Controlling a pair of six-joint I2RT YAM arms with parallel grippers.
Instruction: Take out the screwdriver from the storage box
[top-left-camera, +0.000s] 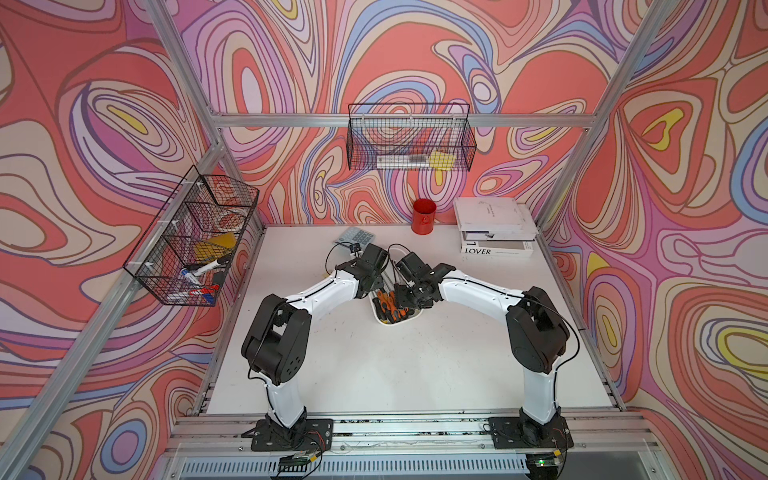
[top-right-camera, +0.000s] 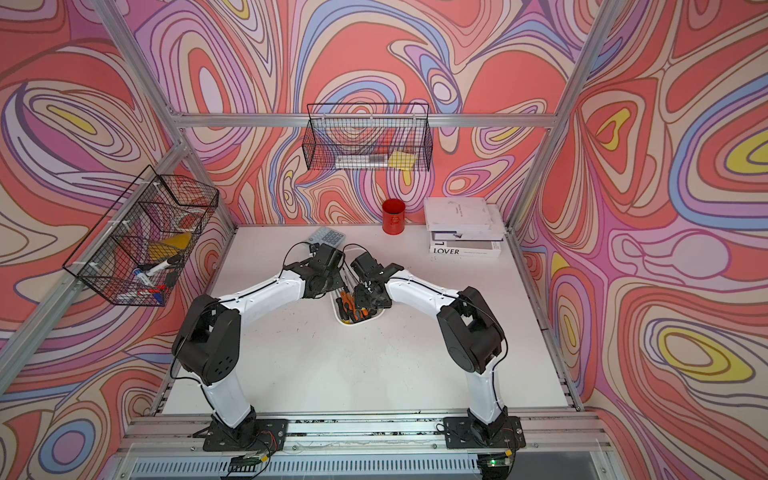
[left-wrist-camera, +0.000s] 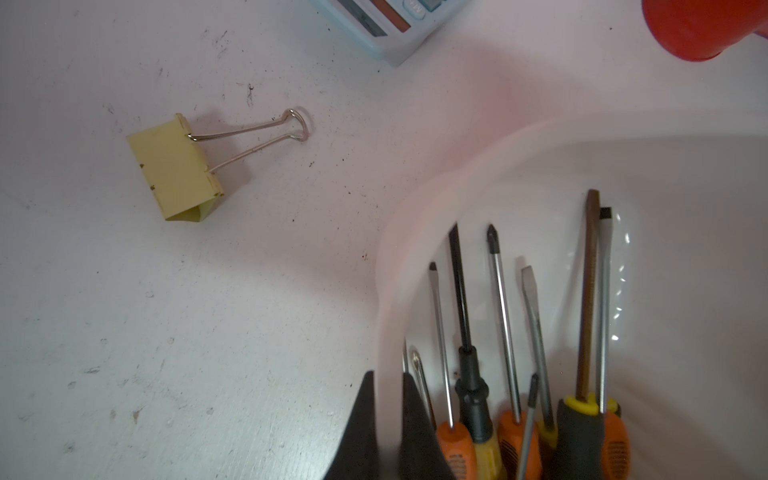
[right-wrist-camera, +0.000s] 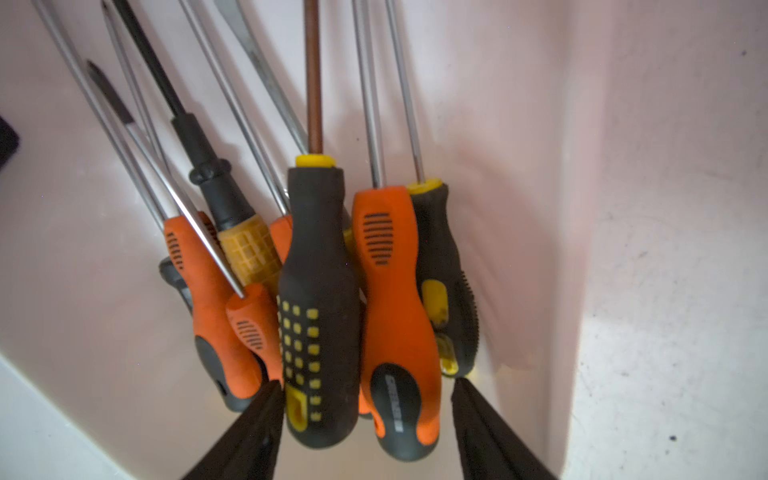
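A white storage box (right-wrist-camera: 512, 96) holds several screwdrivers with orange, black and yellow handles, among them a black-yellow one (right-wrist-camera: 318, 352) and an orange one (right-wrist-camera: 393, 296). In the left wrist view my left gripper is shut on the box's rim, which runs between its fingers. My right gripper is over the box, fingers apart either side of two handle ends, holding nothing.
A yellow binder clip (left-wrist-camera: 172, 168) and a calculator (top-left-camera: 354, 237) lie beside the box. A red cup (top-left-camera: 423, 216) and stacked white boxes (top-left-camera: 493, 216) stand at the back. The front of the table is clear.
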